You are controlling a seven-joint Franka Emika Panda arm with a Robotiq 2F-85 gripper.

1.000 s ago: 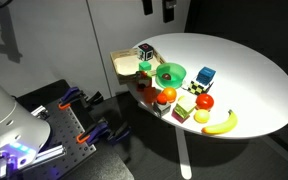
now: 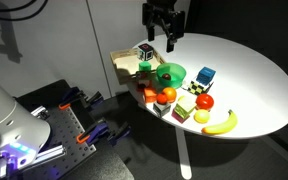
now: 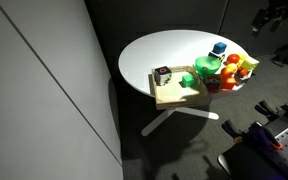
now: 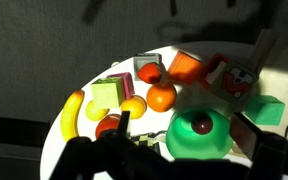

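My open gripper (image 2: pixel 160 43) hangs high above the round white table, pointing down, with nothing between its fingers. Beneath it in the wrist view lies a green bowl (image 4: pixel 219 143) holding a dark red round thing (image 4: pixel 202 124). The wrist view shows the two dark fingers at its lower edge, one on each side of the bowl's near part. Left of the bowl are an orange (image 4: pixel 161 97), a red tomato-like thing (image 4: pixel 108 124), a yellow banana (image 4: pixel 71 115) and a yellow-green block (image 4: pixel 108 93).
A shallow wooden tray (image 3: pixel 171 101) holds a black-and-white cube (image 3: pixel 163 75) and a green cube (image 3: pixel 188 80). A blue block (image 2: pixel 206 76) stands beyond the bowl. Orange and red blocks crowd the table edge; the table's far side is bare.
The gripper has come lower toward the table over the last second. The objects on the table look unmoved.
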